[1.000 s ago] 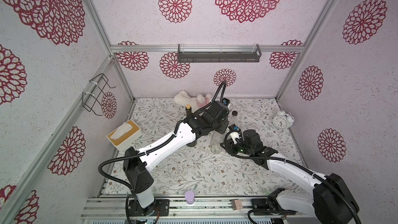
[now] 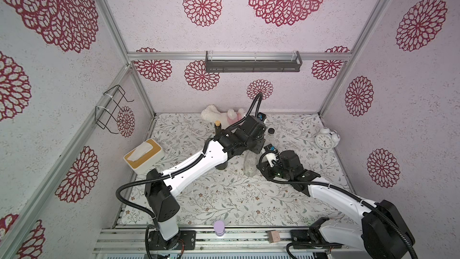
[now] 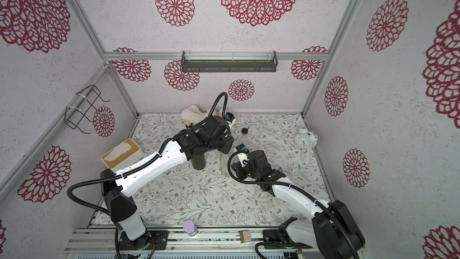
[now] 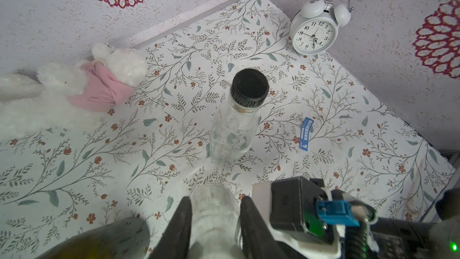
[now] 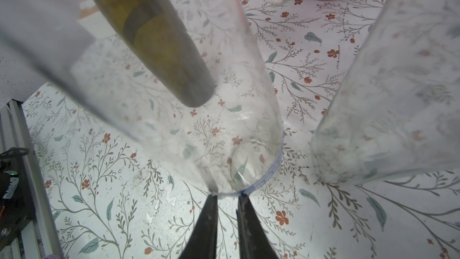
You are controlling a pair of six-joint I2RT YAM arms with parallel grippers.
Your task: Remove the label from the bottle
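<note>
A clear bottle [image 2: 250, 164] hangs over the middle of the table, with my left gripper shut on its upper end. Its transparent wall [image 5: 239, 115] fills much of the right wrist view, tilted there, with a bluish tint along the lower rim. No printed label shows on the part in sight. Close by this rim stand the tips of my right gripper, slightly apart with a narrow gap; whether they touch the glass I cannot tell. A small blue strip with white print [image 4: 305, 134] lies flat on the table to the right.
Behind stands another clear bottle with a black cap [image 4: 234, 132]. An olive bottle [image 5: 163, 33] is on the left, a plush toy [image 4: 100, 84] at the back, an alarm clock [image 4: 316, 28] back right, a tissue box [image 2: 143, 155] far left. The front of the table is bare.
My left gripper and the bottle have shifted a little to the right. The right arm has hardly moved.
</note>
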